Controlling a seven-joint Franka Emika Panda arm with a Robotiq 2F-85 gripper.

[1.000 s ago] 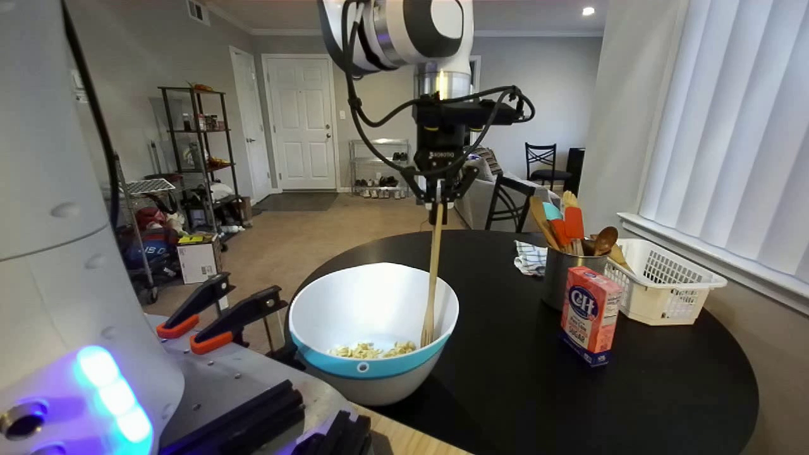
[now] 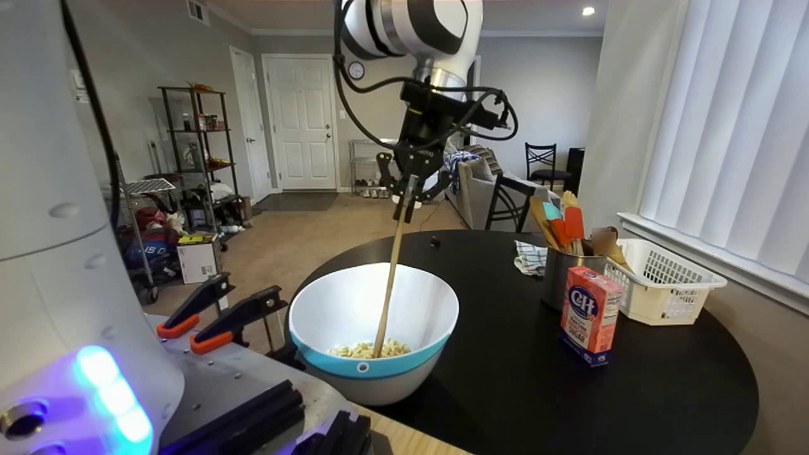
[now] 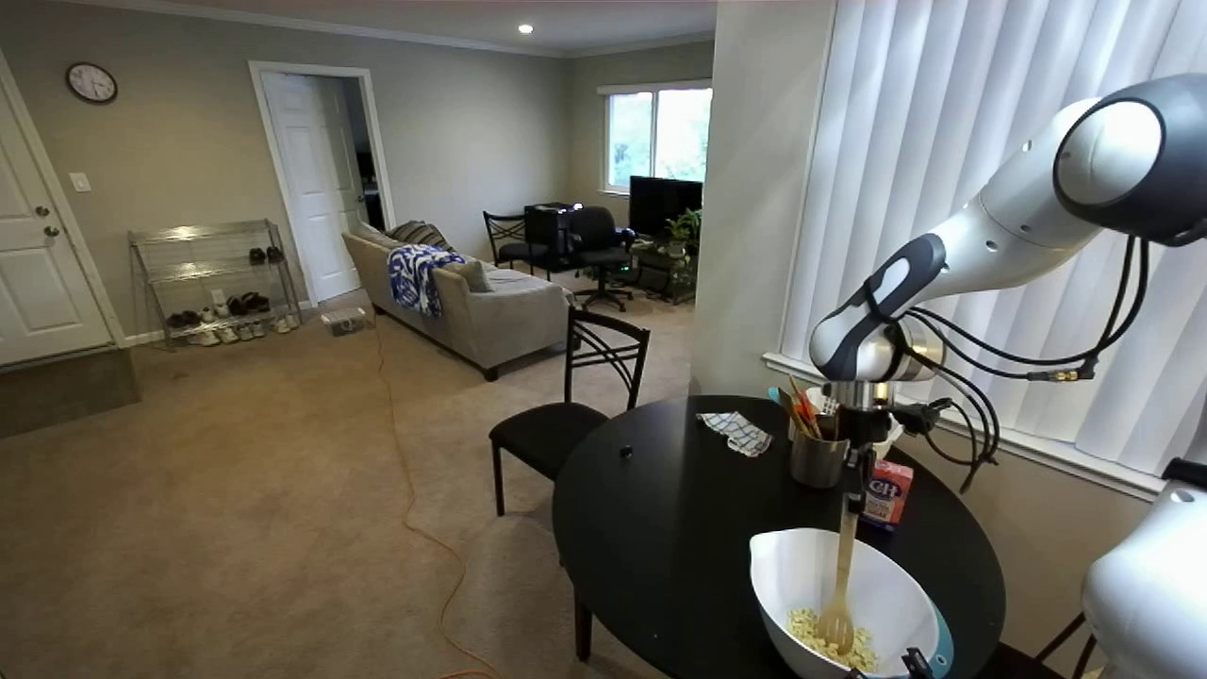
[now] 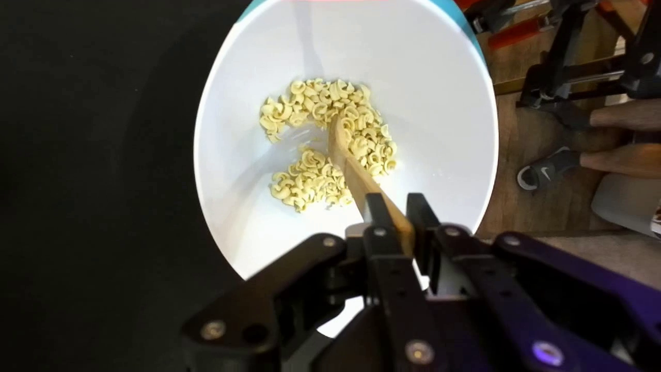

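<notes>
My gripper (image 2: 407,208) is shut on the upper handle of a long wooden utensil (image 2: 392,280), above a white bowl (image 2: 337,303) with a teal band. The utensil leans, its lower end down among pale pasta pieces (image 3: 862,647) in the bowl. Slots show in its broad end in exterior view 2. From the wrist view, the wooden utensil (image 4: 359,176) runs from between my fingers into the pasta (image 4: 313,180), which lies in a broken ring with bare bowl floor at its left. The lowest tip is hidden by pasta.
On the black round table (image 2: 500,379) stand a pink and blue sugar box (image 2: 590,315), a metal crock (image 2: 557,277) of utensils and a white basket (image 2: 667,288). A checked cloth (image 3: 735,432) lies farther back. Clamps (image 2: 235,315) sit close to the bowl's left.
In exterior view 1 the gripper and utensil have moved left, from the bowl's right side to nearer its middle. The utensil leans more, and the arm is tilted.
</notes>
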